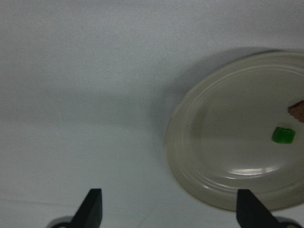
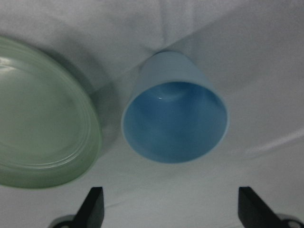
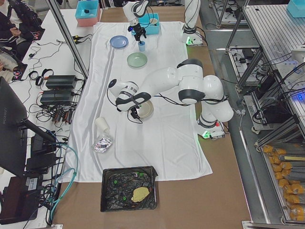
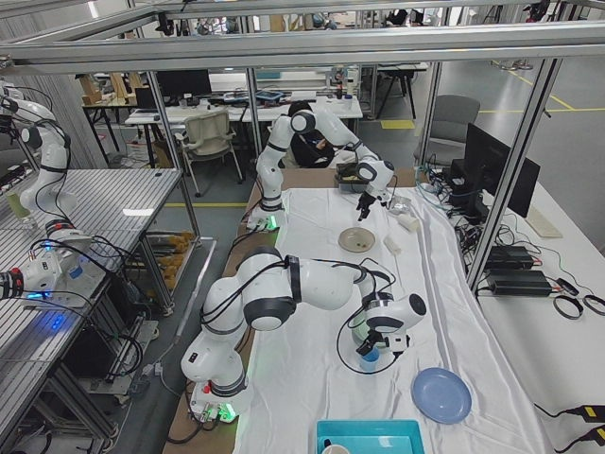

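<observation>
My left gripper is open and empty above the cloth beside a beige plate (image 1: 223, 147), which holds a green piece (image 1: 283, 135) and a brown piece (image 1: 297, 111). My right gripper is open and empty just above a light blue cup (image 2: 173, 118), which stands beside a green plate (image 2: 38, 118). In the camera left view the left arm hangs over the beige plate (image 3: 148, 110), partly hiding it.
A blue plate (image 3: 119, 42) and a cyan bin (image 3: 152, 28) are at the far end. White objects (image 3: 102, 124), a foil bundle (image 3: 103, 144) and a black tray (image 3: 127, 205) are at the near end. Much of the white cloth is clear.
</observation>
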